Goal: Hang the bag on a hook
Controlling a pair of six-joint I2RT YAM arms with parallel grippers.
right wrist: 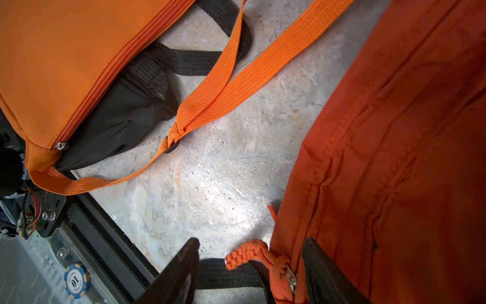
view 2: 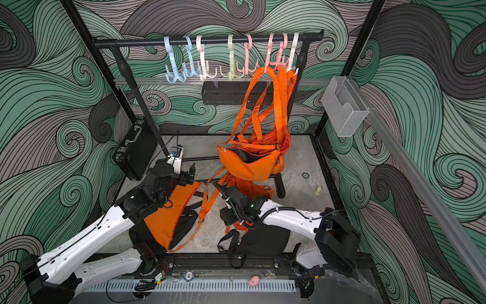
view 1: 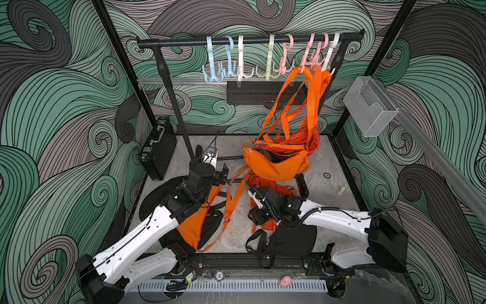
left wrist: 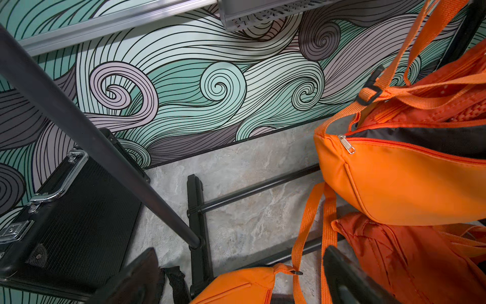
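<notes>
Two bags hang by their straps from hooks at the right end of the rack: an orange bag (view 1: pixel 278 164) in front, a red-orange one (view 1: pixel 315 139) behind it. Flat on the floor at left lies an orange-and-black bag (right wrist: pixel 86 55). Right of it are a red-orange bag (right wrist: pixel 384 177) and a black bag (view 1: pixel 293 240). My left gripper is open and empty above the left bag. My right gripper points down, open, at the red-orange floor bag's edge; a braided zipper pull (right wrist: pixel 248 253) shows between its fingers, not gripped.
Light blue, white, green and pink hooks line the rack's bar (view 1: pixel 192 41); the left ones (view 1: pixel 210 60) are empty. A black case (view 1: pixel 158 148) stands at far left, a mesh basket (view 1: pixel 371 106) on the right wall. Orange straps (view 1: pixel 228 202) trail across the middle floor.
</notes>
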